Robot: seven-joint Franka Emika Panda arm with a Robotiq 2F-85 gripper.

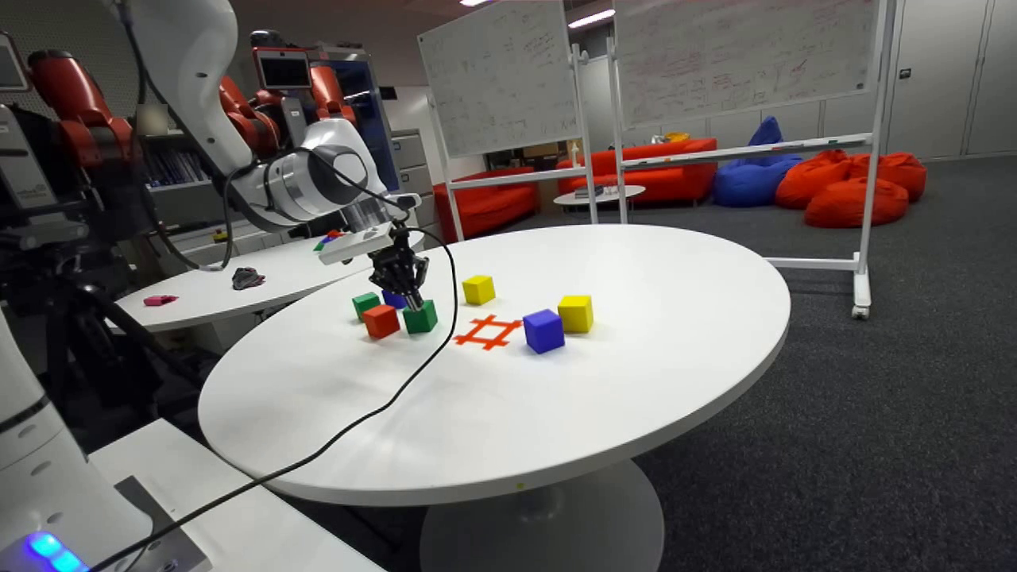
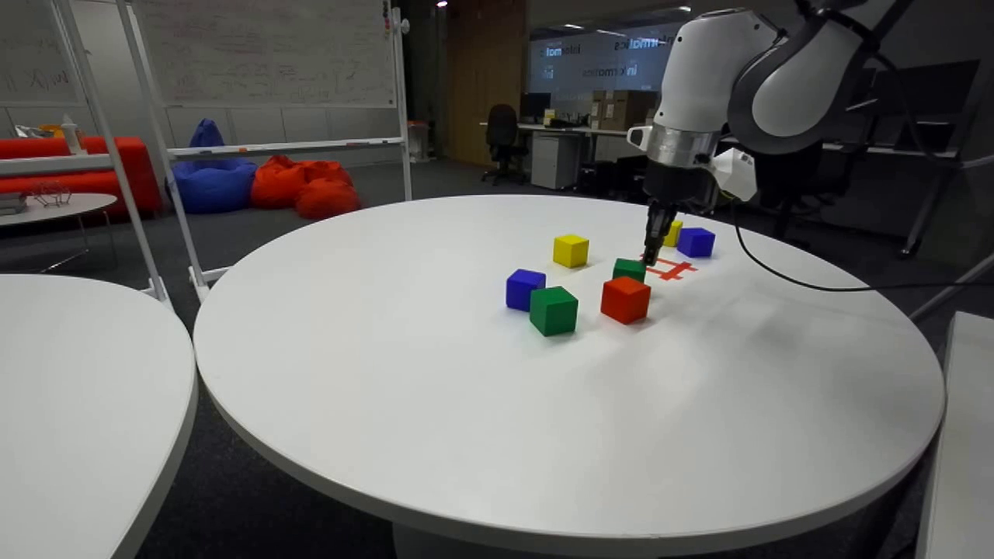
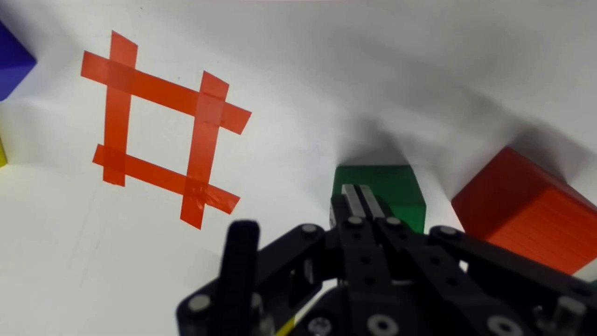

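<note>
My gripper points down, its two fingers pressed together with nothing between them. In the wrist view the fingertips overlap the near left part of a green cube [image 3: 404, 182]; whether they touch it, I cannot tell. Exterior view 2 has the gripper tip [image 2: 649, 259] right at that green cube [image 2: 629, 270], on its far right side. A red cube [image 3: 531, 210] lies close by on the right in the wrist view. To the left, red tape [image 3: 159, 92] marks an empty square on the white table.
A second green cube [image 2: 554, 311] and a blue cube [image 2: 524, 289] stand near the red one, with a yellow cube [image 2: 571, 251] behind. Beyond the tape stand another blue cube [image 1: 543, 330] and yellow cube [image 1: 576, 314]. A black cable [image 1: 381, 408] hangs across exterior view 1.
</note>
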